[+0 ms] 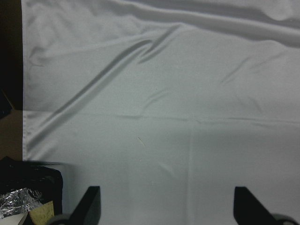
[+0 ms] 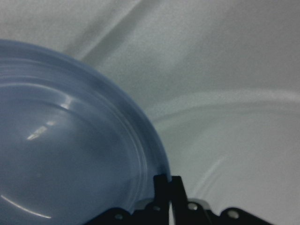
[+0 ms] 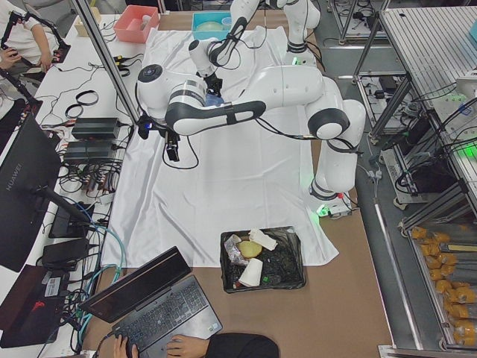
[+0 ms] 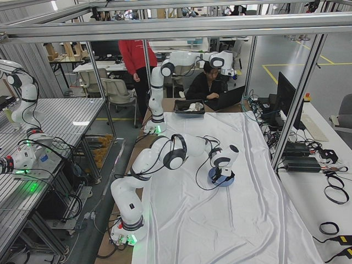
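A shallow blue plate (image 2: 70, 140) lies on the white cloth (image 4: 231, 220). My right gripper is at its rim, fingertips close together on the edge, seemingly shut on it; in the camera right view the plate (image 4: 213, 177) is partly under that gripper. My left gripper is raised over the empty cloth, its fingers wide apart with nothing between them; in the camera left view it (image 3: 173, 149) hangs at the left side of the table.
A black bin (image 3: 279, 276) with foil, a sponge and white items sits at the table end beside a laptop (image 3: 164, 313) and a seated person's hands. A teal bin (image 3: 211, 18) stands at the other end. The middle cloth is clear.
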